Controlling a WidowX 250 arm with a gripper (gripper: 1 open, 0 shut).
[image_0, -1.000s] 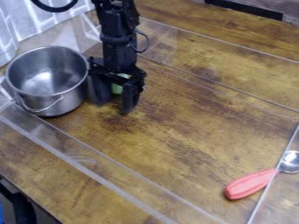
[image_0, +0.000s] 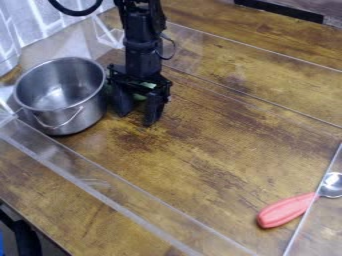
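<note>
The black gripper (image_0: 139, 98) is low over the wooden table, just right of a large steel pot (image_0: 60, 98). A green object (image_0: 123, 92) shows partly behind the gripper's dark parts; most of it is hidden, and whether the fingers hold it cannot be made out.
A spoon with a pink handle (image_0: 286, 210) lies at the front right. The middle and back right of the wooden table (image_0: 234, 110) are clear. Clear plastic edges run around the work area.
The gripper has shifted very slightly; the pot and spoon look nearly unchanged.
</note>
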